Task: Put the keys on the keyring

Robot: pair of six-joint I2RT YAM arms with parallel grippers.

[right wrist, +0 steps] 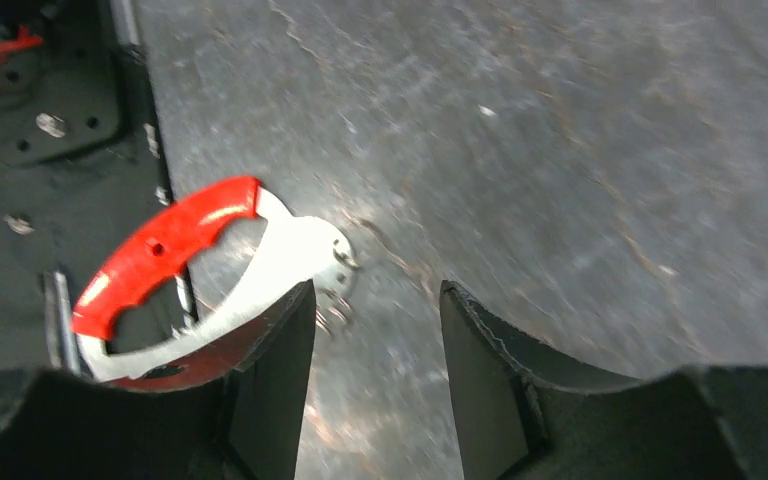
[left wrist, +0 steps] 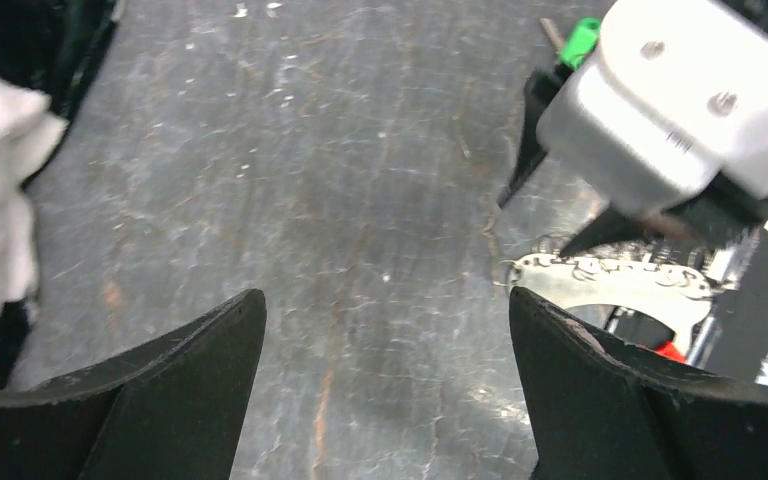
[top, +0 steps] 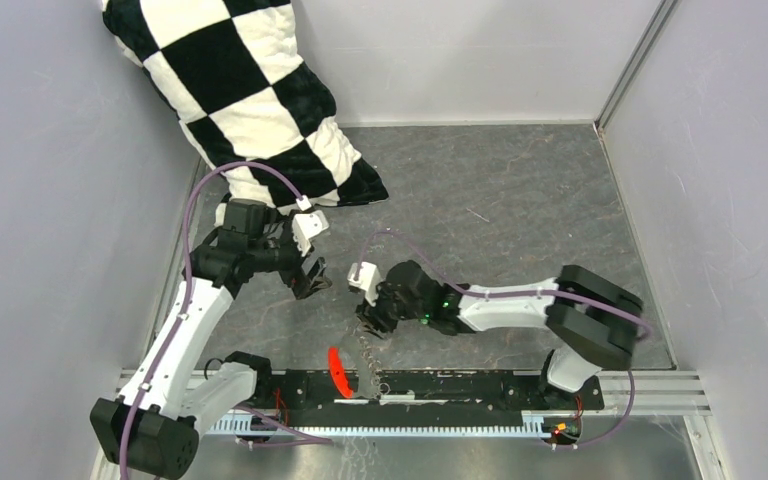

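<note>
A curved pale metal piece [right wrist: 282,252] with a red bar [right wrist: 165,243], which looks like the keyring, lies low in the top view against the dark rail. Small rings [right wrist: 332,312] show at its tip. Separate keys cannot be made out. My right gripper [top: 374,322] stands open just beyond that tip; in its wrist view the tip lies near the left finger, with nothing gripped. My left gripper [top: 318,276] is open and empty, farther up and to the left. From the left wrist, bare floor shows between its fingers, with the metal piece [left wrist: 615,283] beyond the right one.
A black-and-white checked cushion [top: 250,90] leans at the back left. The black rail [top: 450,392] runs along the front. Grey floor [top: 470,200] lies clear behind both grippers. A small green thing [left wrist: 580,42] shows beside the right gripper in the left wrist view.
</note>
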